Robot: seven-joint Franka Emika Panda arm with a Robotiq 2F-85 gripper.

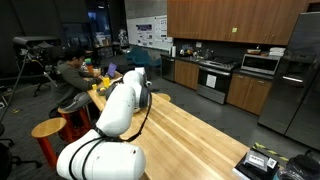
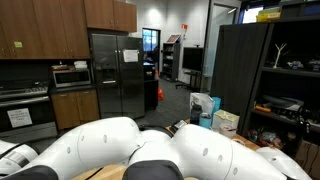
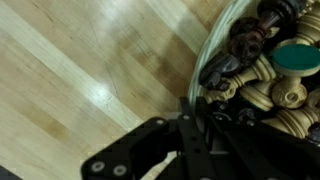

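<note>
A round bowl with a pale rim point(image 3: 205, 55) fills the right side of the wrist view. Dark and light carved wooden pieces, which look like chess pieces point(image 3: 265, 70), are heaped inside it; one shows a green base point(image 3: 293, 58). My gripper comes in from the bottom, its black fingers close together at the near-left stretch of the rim. It is shut on that rim, though the contact itself is mostly hidden by the fingers. In exterior view 1 the white arm point(image 1: 122, 100) reaches toward the table's far end, where the bowl cannot be made out.
Bare wooden tabletop point(image 3: 75, 80) lies left of the bowl. The long table point(image 1: 195, 140) is clear along its middle, with a dark boxed device point(image 1: 258, 162) at its near right. Red stools point(image 1: 47, 128) stand left of the table.
</note>
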